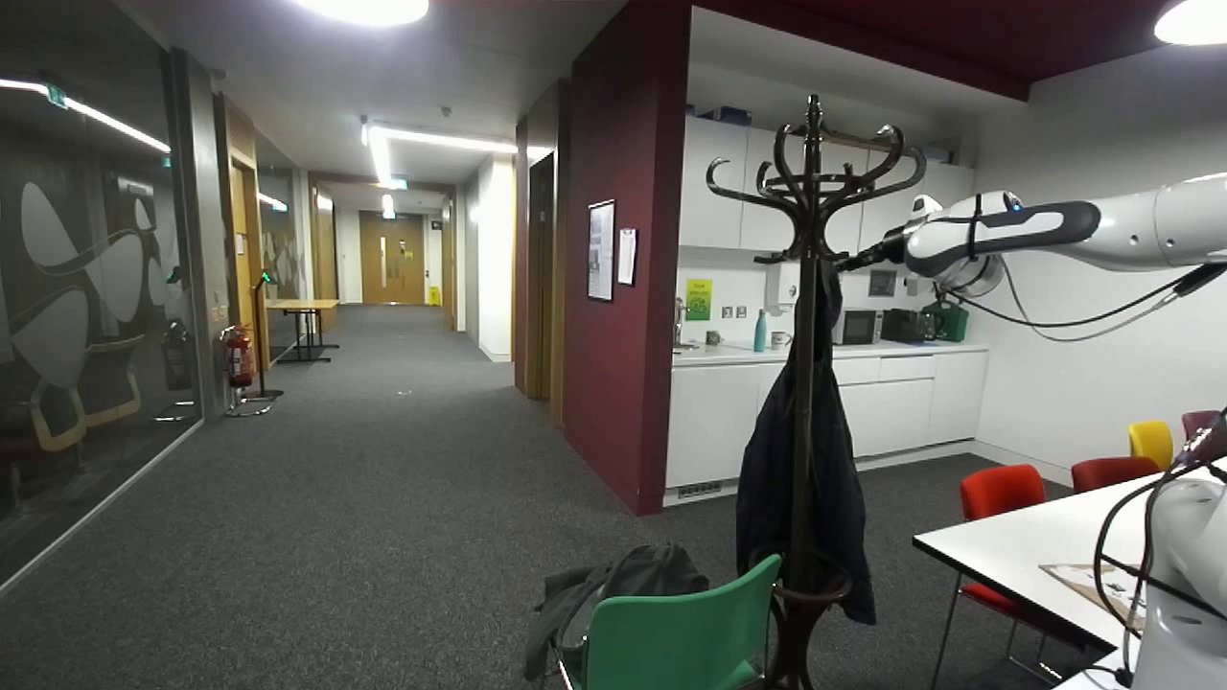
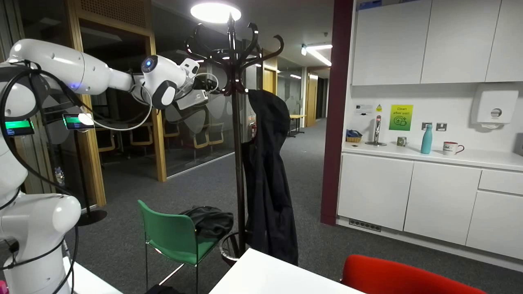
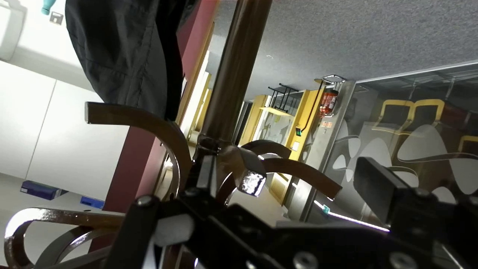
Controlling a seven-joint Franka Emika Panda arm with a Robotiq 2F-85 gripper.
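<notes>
A dark wooden coat stand (image 1: 808, 299) with curved hooks stands in front of the arm. A black jacket (image 2: 269, 166) hangs on its far side; the jacket's upper part (image 3: 125, 53) shows at the upper left in the wrist view. My gripper is open, its two fingers wide apart at the stand's hook level. A short hook end (image 3: 252, 179) appears between them, nearer the left finger; contact cannot be told. In exterior view 1, the gripper (image 1: 848, 264) reaches the stand's pole from the right, just below the upper hooks. Nothing is visibly held.
A green chair (image 2: 169, 235) with a dark garment (image 2: 211, 220) on it stands near the stand's foot. White tables (image 1: 1035, 552) and red chairs (image 1: 1003, 493) lie below the arm's side. Kitchen cupboards (image 2: 392, 44) are behind; open carpet stretches down the corridor.
</notes>
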